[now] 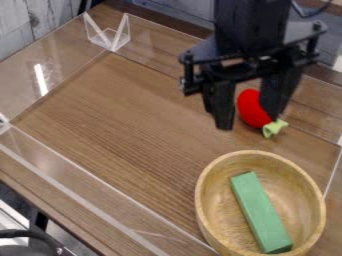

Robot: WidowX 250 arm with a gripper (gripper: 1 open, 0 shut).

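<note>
My gripper [235, 103] hangs in the upper right over the wooden table [94, 130], its black body filling much of that area, with fingers pointing down. Its exact finger state is hard to make out. A red object with a pale green part [261, 115] lies on the table behind it, partly hidden. Below, near the front right, a green block [261, 210] lies in a round tan bowl [211, 205].
A small clear wire-like holder [107, 30] stands at the back left. The left and middle of the table are otherwise bare, with raised edges at the left.
</note>
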